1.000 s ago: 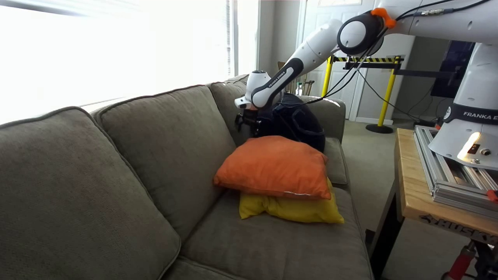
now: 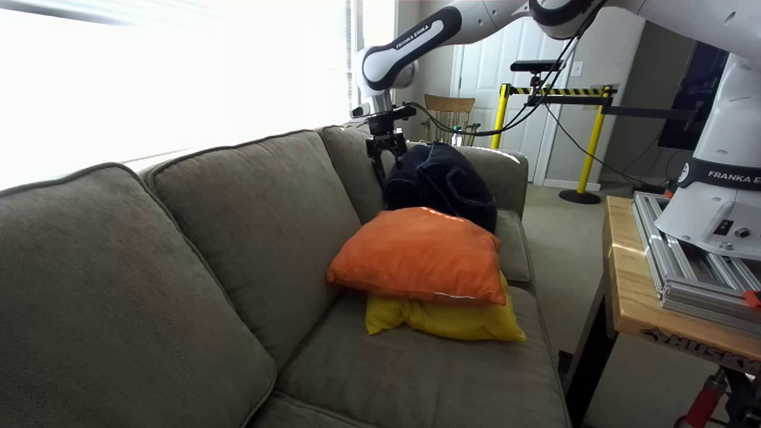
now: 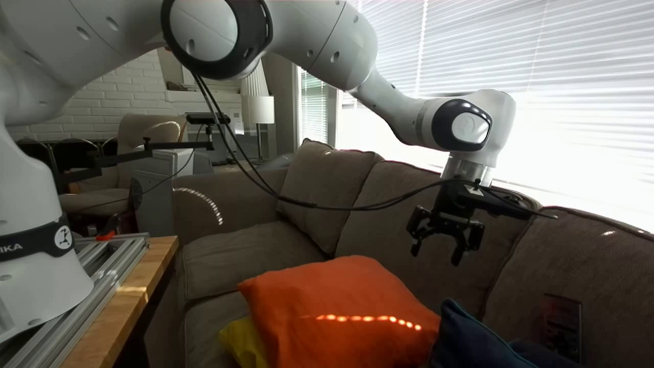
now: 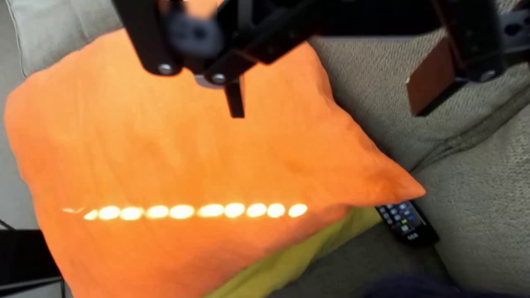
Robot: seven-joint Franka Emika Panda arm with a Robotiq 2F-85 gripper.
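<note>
My gripper [image 3: 436, 252] hangs open above the sofa in front of the back cushions, its fingers spread and nothing between them. An orange pillow [image 3: 349, 306] lies below it on a yellow pillow [image 2: 456, 321], of which only the edges show. In the wrist view, one finger [image 4: 235, 102] overlaps the orange pillow [image 4: 174, 159], while the other is over the grey-brown upholstery. A black remote [image 4: 410, 223] rests by the back cushion, its upper end hidden under the orange pillow's corner. Dark blue pillows [image 2: 442, 182] are piled at the sofa's far end in exterior view 1.
Back cushions [image 2: 214, 228] line the window side of the sofa. Free seat [image 2: 421, 378] shows in front of the pillows in exterior view 1. The arm's base stands on a wooden bench [image 2: 620, 278] beside the sofa. A cable [image 3: 343, 207] sags from the arm.
My gripper has risen from low beside the dark blue pillows to well above the seat, and the arm has lifted with it. The pillows lie as before.
</note>
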